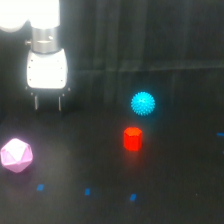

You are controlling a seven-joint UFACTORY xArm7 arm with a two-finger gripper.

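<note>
At the upper left, my gripper hangs from the white arm with its two thin fingers apart. Between them nothing shows. A pale pink faceted ball rests on the dark surface, lower and to the left of the gripper. Right of centre stands a small red block, roughly cylindrical or many-sided. Just behind it, slightly to the right, is a light-blue spiky ball. All three objects are apart from the gripper.
The dark table has open room between the pink ball and the red block. Several small blue marks lie towards the front, one of them a blue mark near the middle. A dark, curtain-like backdrop fills the back.
</note>
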